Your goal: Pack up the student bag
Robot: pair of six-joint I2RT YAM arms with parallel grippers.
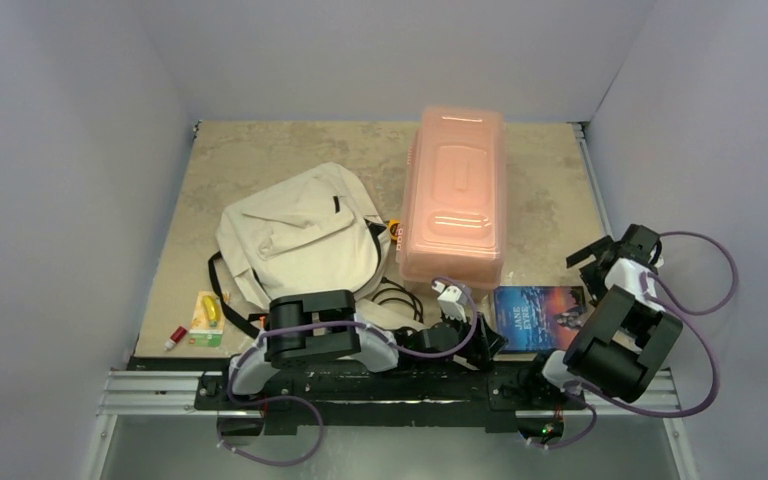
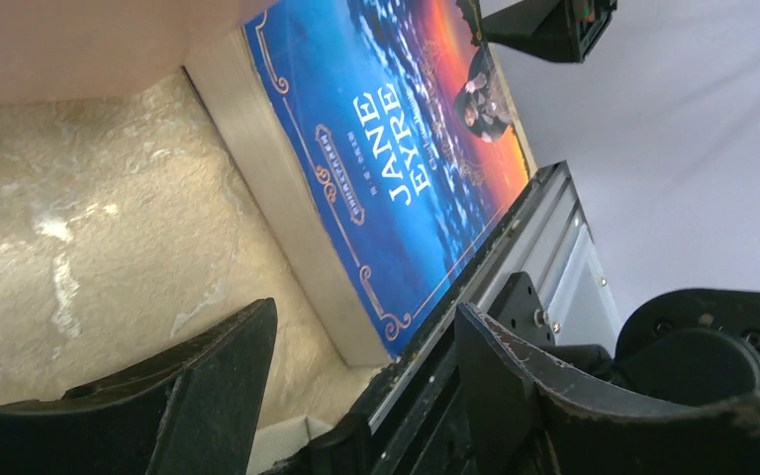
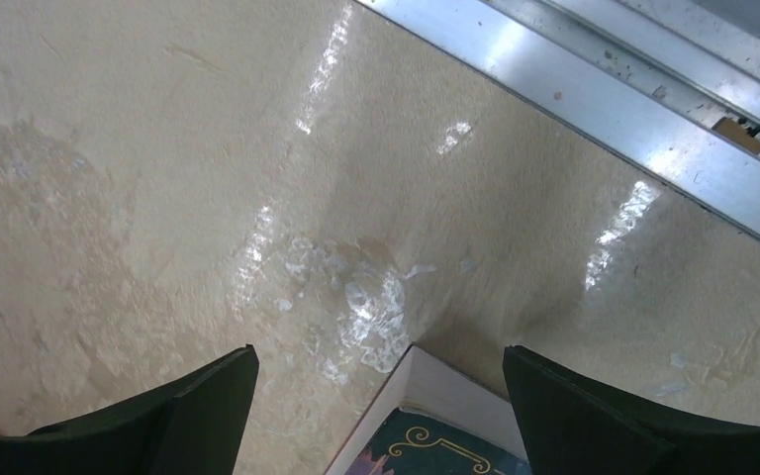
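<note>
The blue Jane Eyre book (image 1: 538, 318) lies flat by the table's front edge, right of centre. In the left wrist view, the same book (image 2: 376, 148) is ahead of my left gripper, whose fingers are apart with nothing between them. My right gripper is open over the far right end of the book; one corner of the book (image 3: 445, 435) shows between its fingers. A cream bag (image 1: 305, 235) rests on the left half of the table, its strap partly hidden by my left arm.
A large pink lidded box (image 1: 455, 200) stands upside of the book, close to it. Far left lie a small red item (image 1: 175, 338) and a card pack with something yellow (image 1: 207, 318). Bare table (image 1: 550, 190) stretches behind the book on the right.
</note>
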